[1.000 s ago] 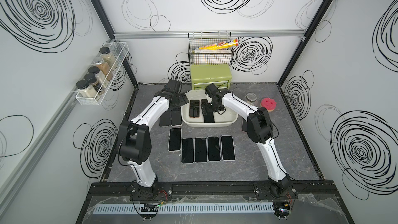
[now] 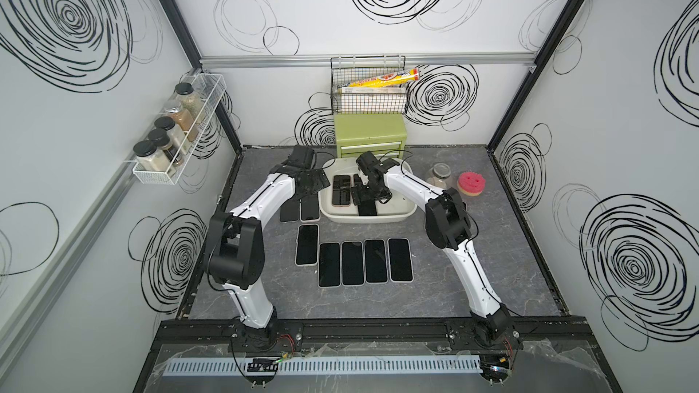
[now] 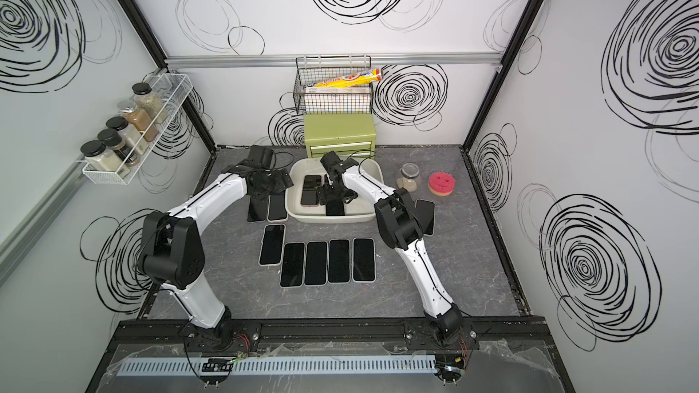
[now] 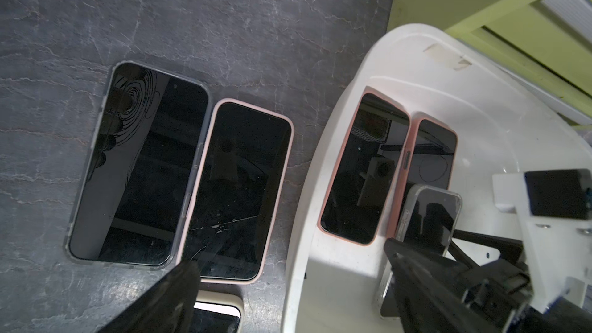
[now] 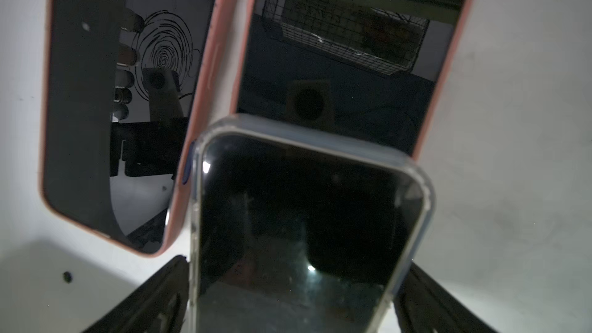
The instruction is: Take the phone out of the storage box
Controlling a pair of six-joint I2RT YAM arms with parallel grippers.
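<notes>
In the white storage box lie two pink-cased phones and a clear-cased phone overlapping one of them. My right gripper is open over the clear-cased phone, with a finger either side of it; whether they touch it I cannot tell. My left gripper hangs open at the box's left side, above the rim and the phones on the table.
Several phones lie on the table in front of and left of the box. A green cabinet stands behind it, with a jar and pink sponge at right.
My right arm has shifted slightly to the left in the top left view. My left arm has come down very slightly.
</notes>
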